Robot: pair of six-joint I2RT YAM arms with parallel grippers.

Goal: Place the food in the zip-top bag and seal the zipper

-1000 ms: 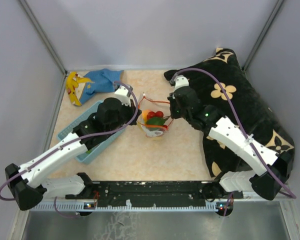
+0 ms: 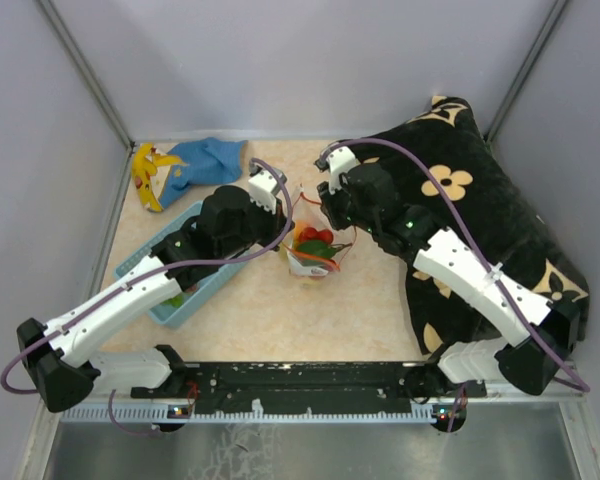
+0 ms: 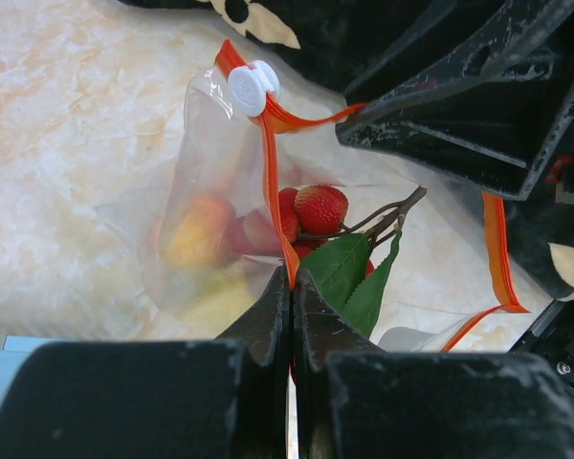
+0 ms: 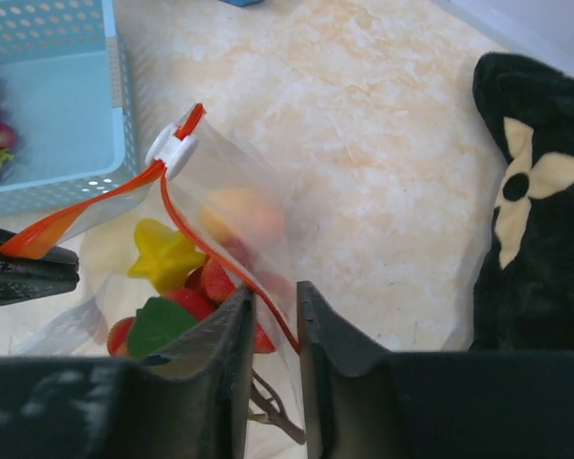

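The clear zip bag (image 2: 316, 255) stands mid-table holding strawberries (image 3: 319, 207), a yellow star fruit (image 4: 163, 253) and green leaves (image 3: 335, 273); its orange zip has a white slider (image 3: 251, 88). My left gripper (image 2: 278, 228) is shut on the bag's orange-edged rim, seen at the fingertips in the left wrist view. My right gripper (image 2: 330, 205) is at the bag's right side, above the rim; in the right wrist view the rim crosses between its blurred fingertips, and whether they grip it is unclear.
A blue basket (image 2: 190, 295) with grapes lies at the left. A blue cloth (image 2: 205, 160) with a yellow patterned part is at the back left. A black flowered blanket (image 2: 495, 225) covers the right. The front middle table is clear.
The right gripper has moved left and slightly up toward the bag's back corner. The left gripper has shifted slightly right, and the bag's top has moved with it.
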